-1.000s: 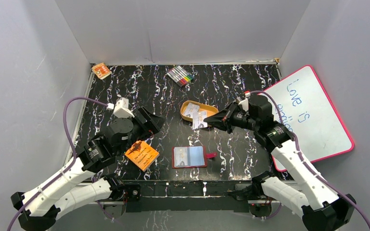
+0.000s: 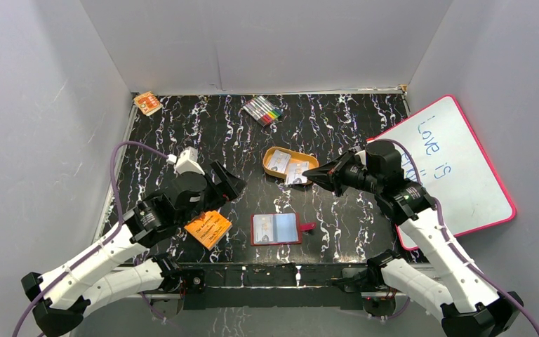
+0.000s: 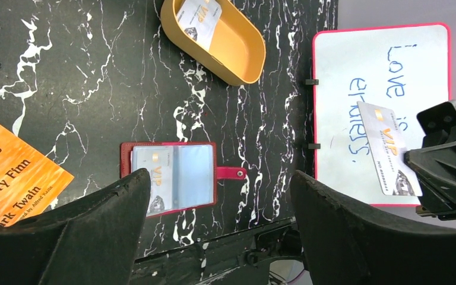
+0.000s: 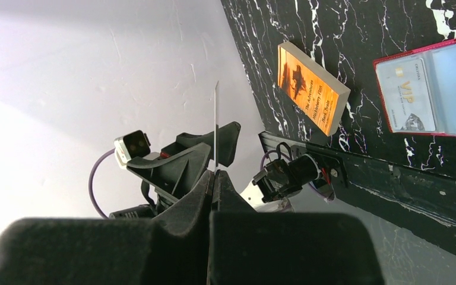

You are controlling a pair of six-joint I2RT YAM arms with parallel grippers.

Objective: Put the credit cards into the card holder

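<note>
My right gripper (image 2: pixel 309 175) is shut on a VIP credit card, held in the air over the table near the orange tray; it appears edge-on in the right wrist view. The tray (image 3: pixel 243 47) holds another white card (image 3: pixel 197 19). The red card holder (image 2: pixel 275 229) lies open at the front middle, a VIP card (image 3: pixel 153 178) in its left side and a clear blue sleeve (image 3: pixel 192 172) on the right. My left gripper (image 2: pixel 230 184) stands open and empty above the table, left of the tray.
An orange book (image 2: pixel 208 226) lies left of the holder. Markers (image 2: pixel 262 110) and a small orange object (image 2: pixel 147 103) are at the back. A whiteboard (image 2: pixel 463 189) stands at the right. Bare marble surrounds the holder's right.
My left gripper has moved slightly right and down in the top view. The right gripper has shifted slightly right, still carrying the card.
</note>
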